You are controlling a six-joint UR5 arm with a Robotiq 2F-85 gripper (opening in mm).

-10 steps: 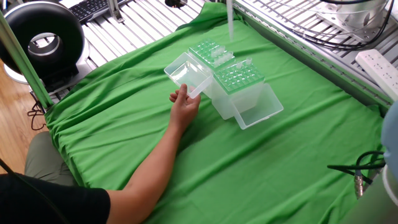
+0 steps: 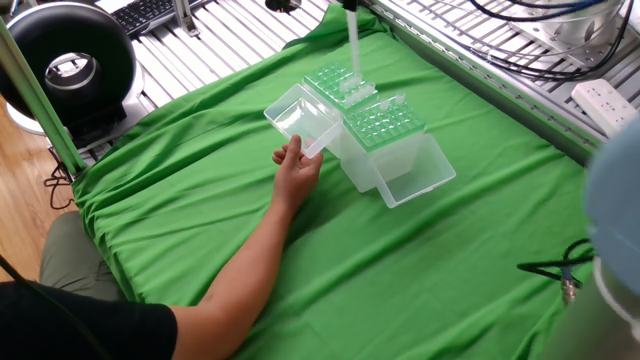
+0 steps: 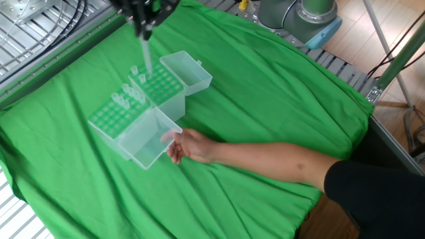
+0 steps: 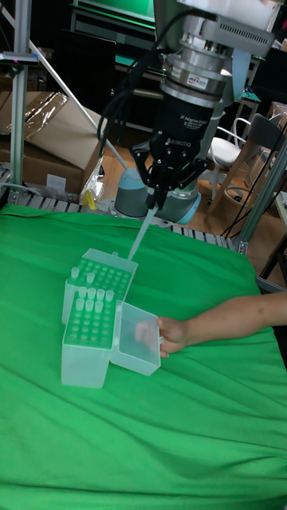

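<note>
My gripper [image 4: 153,204] is shut on the top of a long, translucent pipette tip [image 4: 143,232], which hangs down and leans somewhat in the third view. Two clear boxes stand side by side, with green perforated racks [image 3: 156,84] [image 3: 114,118] on top. Several small tips [image 4: 90,297] stick up from the rack nearer the third camera; fewer stand in the other. The held tip's lower end appears over the racks' area; whether it touches a rack cannot be told. Both lids hang open: one lid [image 2: 418,173] is free, the other lid [image 2: 304,122] is held by a person's hand [image 2: 296,175].
A bare forearm [image 3: 272,157] reaches across the green cloth [image 3: 232,199] to the boxes. Wide stretches of cloth around them are clear. A power strip [image 2: 606,105] and cables lie beyond the table's edge.
The held pipette tip has moved left and a little lower in the first exterior view, closer to the racks. Boxes, lids and the person's hand have stayed in place.
</note>
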